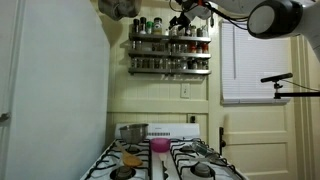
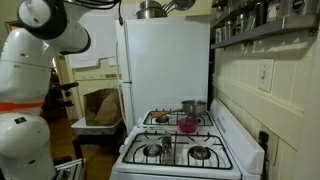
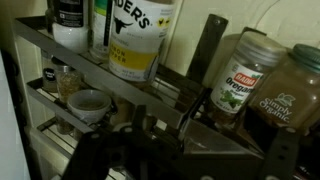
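Note:
In the wrist view my gripper is open, dark against the spice shelf (image 3: pixel 178 95), with no jar visibly held between its fingers. Several jars face it: a white-labelled container with a bull's head (image 3: pixel 137 42) to the left of centre, an oregano jar (image 3: pixel 240 78) to the right, and a brown jar (image 3: pixel 287 90) farther right. From the first exterior view, the gripper (image 1: pixel 181 20) appears high up, in front of the top wall shelf (image 1: pixel 150 37). Its distance to the jars is hard to judge there. The second exterior view does not show it.
Lower shelves (image 1: pixel 165 71) carry more jars. Below stands a stove (image 2: pixel 180 160) with a metal pot (image 2: pixel 194 107), a pink bowl (image 2: pixel 187 124) and a glass jar (image 2: pixel 167 150). A tall white fridge (image 2: pixel 165 70) stands beyond the stove. Pans (image 2: pixel 150 10) hang or sit overhead.

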